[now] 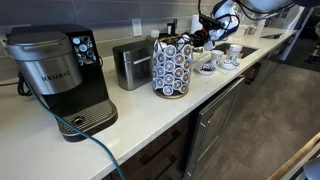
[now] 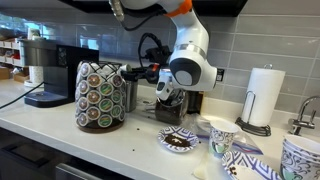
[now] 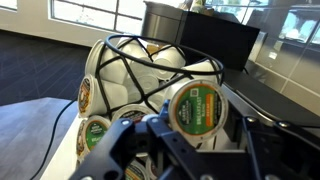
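A coffee pod (image 3: pixel 198 110) with a green and orange label sits between the gripper's fingers in the wrist view, its lid facing the camera. My gripper (image 2: pixel 133 73) is shut on this pod, close to the top right of the pod carousel (image 2: pixel 100 97). Several pods with round lids fill the carousel's sides. Black wire rings cross its top in the wrist view, just beyond the held pod. The carousel (image 1: pixel 172 70) stands upright on the counter in exterior view 1, where the gripper's tips are hard to make out behind its top.
A Keurig coffee maker (image 1: pixel 66 85) and a metal box (image 1: pixel 133 64) stand along the wall. Patterned plates (image 2: pixel 178 139), cups (image 2: pixel 222 137) and a paper towel roll (image 2: pixel 262 98) occupy the right side. Bare counter (image 1: pixel 140 108) lies in front of the carousel.
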